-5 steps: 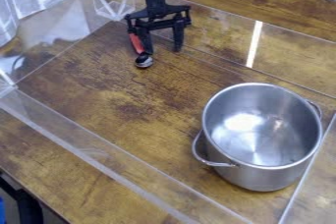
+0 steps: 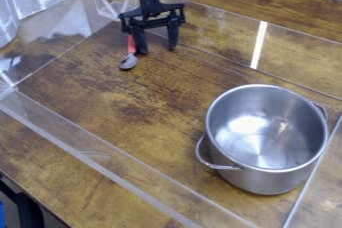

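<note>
My black gripper [image 2: 152, 34] is low over the back middle of the wooden board. A spoon with a red handle [image 2: 131, 43] and a silver head [image 2: 128, 62] is at its left finger, pointing toward the front. Whether the fingers grip the spoon or are open beside it, I cannot tell. A large steel pot [image 2: 265, 138] with side handles stands at the front right.
Clear panels edge the wooden work surface [image 2: 120, 122] along the left, back and right. The middle and front left of the surface are bare. A silvery textured wall fills the back left corner.
The spoon and my gripper have shifted a little to the left, and the spoon's head now points more toward the front left. The pot has not moved.
</note>
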